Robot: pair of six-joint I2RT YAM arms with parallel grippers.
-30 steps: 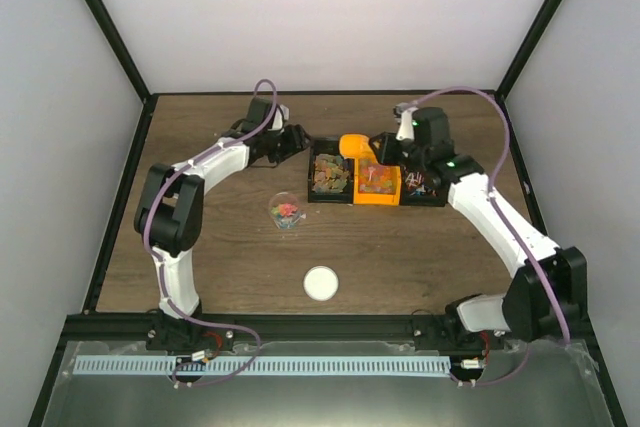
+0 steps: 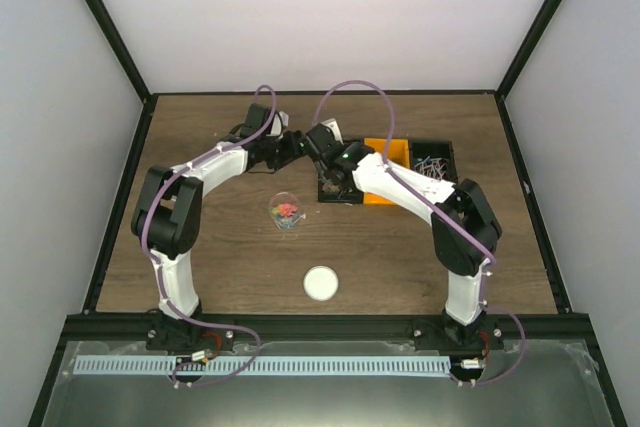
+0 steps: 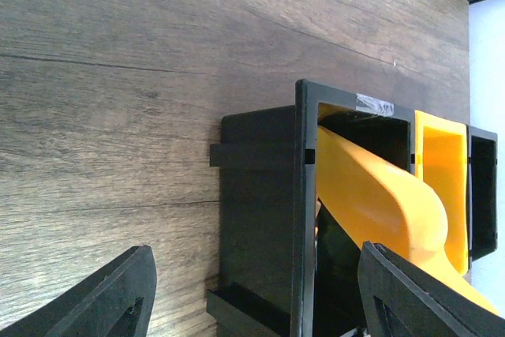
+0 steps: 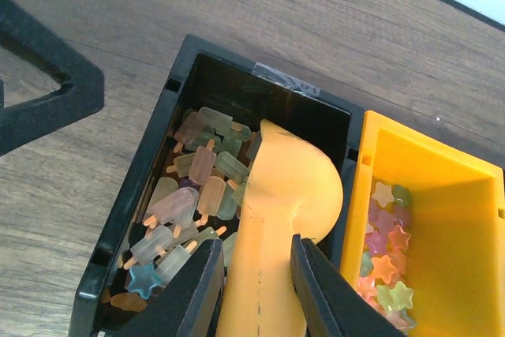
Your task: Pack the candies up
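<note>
My right gripper is shut on an orange scoop (image 4: 276, 195), whose bowl rests inside the left black bin (image 4: 142, 155) among ice-pop-shaped candies (image 4: 205, 167) and a blue star. The orange middle bin (image 4: 450, 234) holds pastel star candies (image 4: 383, 269). In the left wrist view, the scoop (image 3: 379, 203) shows inside the bin's side wall. My left gripper (image 2: 290, 147) is beside the bins' left end, fingers apart with nothing between them. A clear round container (image 2: 286, 211) with coloured candies sits below the arms in the top view.
A white round lid (image 2: 320, 283) lies on the near table. A right black bin (image 2: 432, 165) holds pale items. The table's near middle is mostly clear.
The right arm has swung left from over the right bins, taking the orange scoop into the left black bin. The bin row appears shifted slightly right. The left arm has barely moved.
</note>
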